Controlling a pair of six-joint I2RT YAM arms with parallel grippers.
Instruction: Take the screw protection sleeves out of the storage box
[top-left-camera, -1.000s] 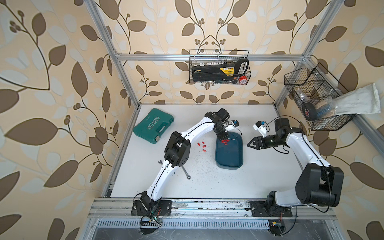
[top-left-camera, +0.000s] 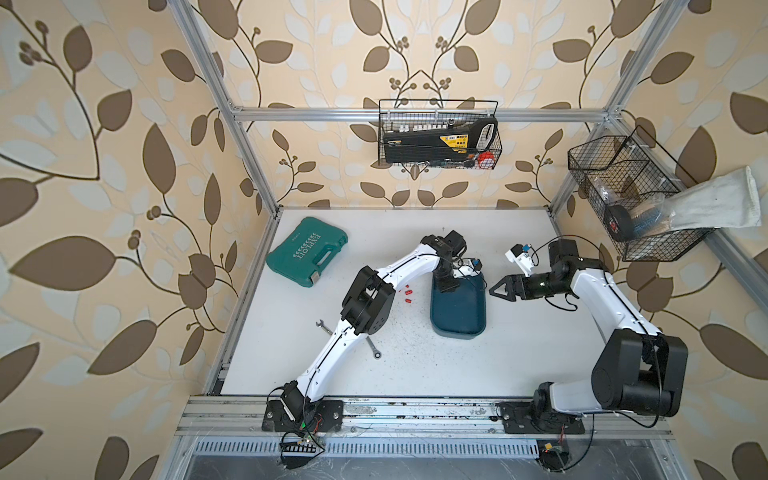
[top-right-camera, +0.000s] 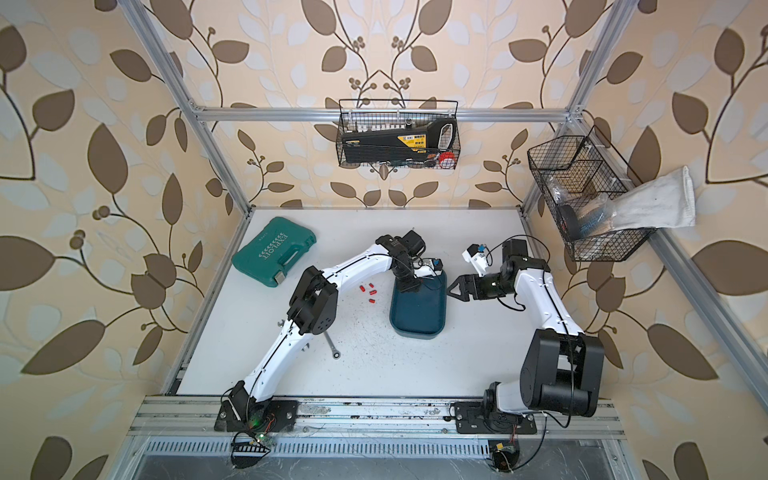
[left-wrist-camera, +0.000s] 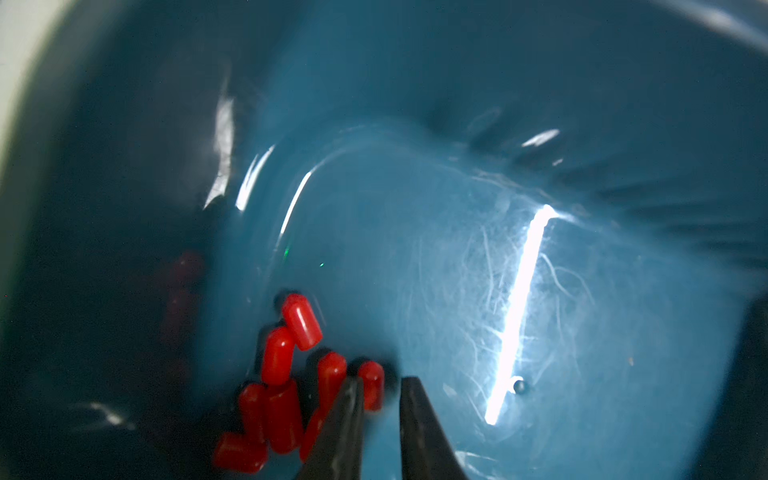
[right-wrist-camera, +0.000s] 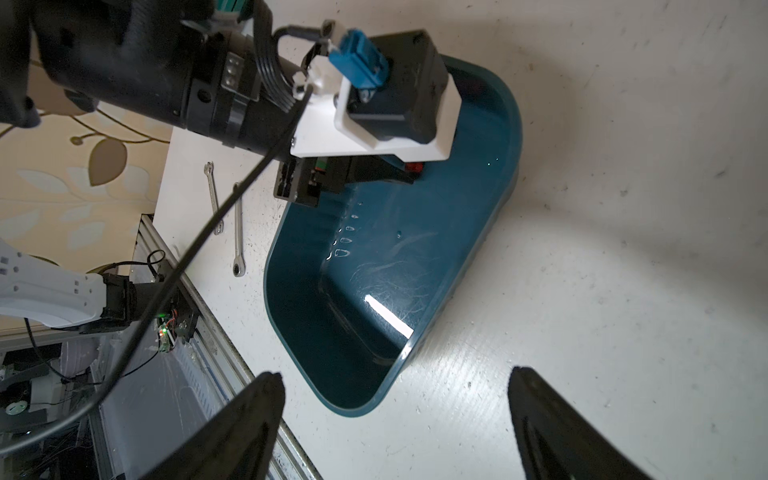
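The blue storage box (top-left-camera: 457, 313) stands on the table, with my left gripper reaching down into its far end. Several red screw protection sleeves (left-wrist-camera: 281, 417) lie clustered on the box floor in the left wrist view. My left gripper is part open, its dark fingers (left-wrist-camera: 342, 436) just above the cluster's edge. One sleeve (left-wrist-camera: 372, 382) shows close to the left fingertip, in line with the gap; no grip on it shows. To the right of the box, my right gripper is open and empty. Several red sleeves (top-right-camera: 372, 301) lie on the table left of the box.
A green tool case (top-left-camera: 307, 251) lies at the back left. Wrenches (right-wrist-camera: 238, 232) rest on the table left of the box, near the left arm. Wire baskets (top-left-camera: 440, 136) hang on the frame. Table in front of the box is clear.
My left arm has moved right and toward the front, over the box's far end, now covering the sleeves there from above. The right gripper has shifted slightly left, toward the box.
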